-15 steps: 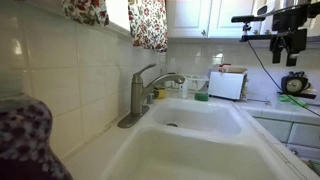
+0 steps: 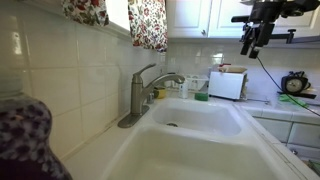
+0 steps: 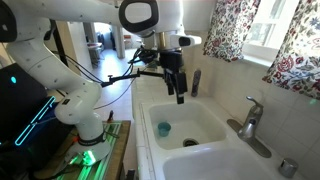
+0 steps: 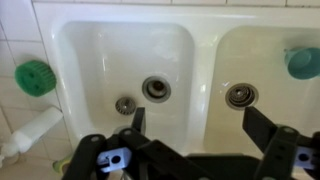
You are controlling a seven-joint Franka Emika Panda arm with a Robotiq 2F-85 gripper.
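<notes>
High above the white double sink [image 4: 201, 70], my gripper points downward. Its fingers stand wide apart, and nothing is between them. A teal cup [image 4: 302, 62] lies in the right-hand basin of the wrist view, near the frame's edge. The same cup [image 3: 163, 129] shows in the far basin in exterior view 2. Inside the other basin, a small metal strainer [image 4: 125, 105] sits beside the drain [image 4: 156, 89]. In exterior view 1 the gripper [image 2: 250, 49] hangs at the upper right, well clear of the sink.
A tall faucet [image 2: 138, 95] rises behind the sink by the tiled wall. On the counter are a green round item [image 4: 35, 77], a white bottle [image 4: 36, 129] and a white toaster-like box [image 2: 227, 84]. Open air separates the gripper from the basins.
The arm and gripper have moved leftward in exterior view 1, from the right edge toward the sink. The sink and counter items have stayed in place.
</notes>
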